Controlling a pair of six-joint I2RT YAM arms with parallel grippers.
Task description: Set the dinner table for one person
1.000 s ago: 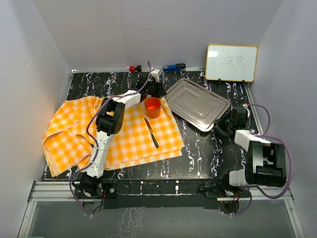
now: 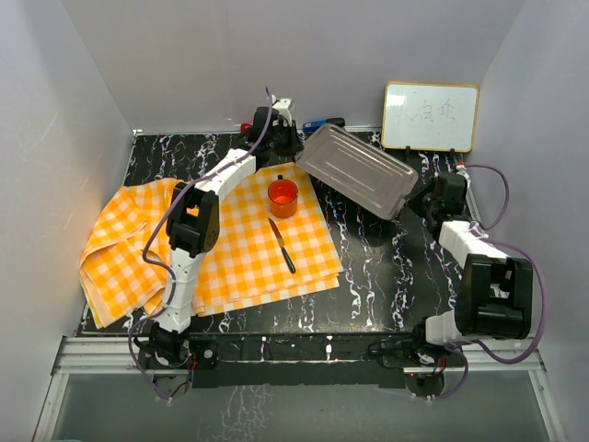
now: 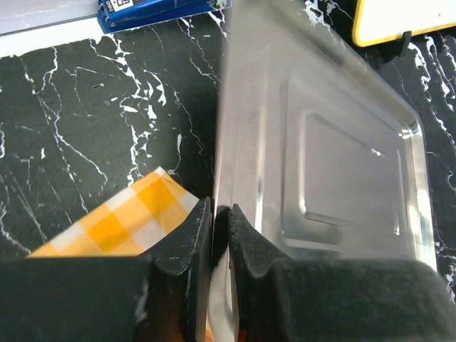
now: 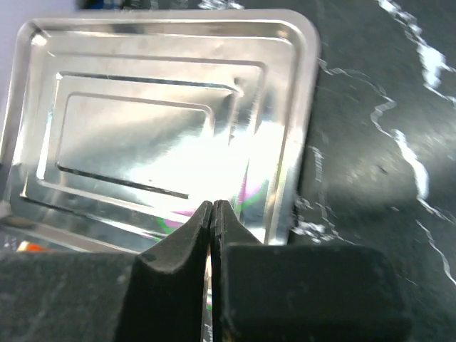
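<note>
A silver metal tray (image 2: pixel 354 170) is tilted toward the back of the table. My left gripper is shut on its left rim. At the tray's right end my right gripper is shut, its tips at or over the rim; I cannot tell whether they touch it. A yellow checked cloth (image 2: pixel 235 267) covers the left and middle table, with a red mug (image 2: pixel 282 204) and a knife (image 2: pixel 283 250) on it.
A whiteboard (image 2: pixel 430 115) stands at the back right, and a blue object (image 3: pixel 153 11) lies along the back edge. Bare black marble shows at the front right. Walls enclose both sides.
Over the last second the tray has shifted up and toward the back left, both arms moving with it. It has moved clearly in the last second.
</note>
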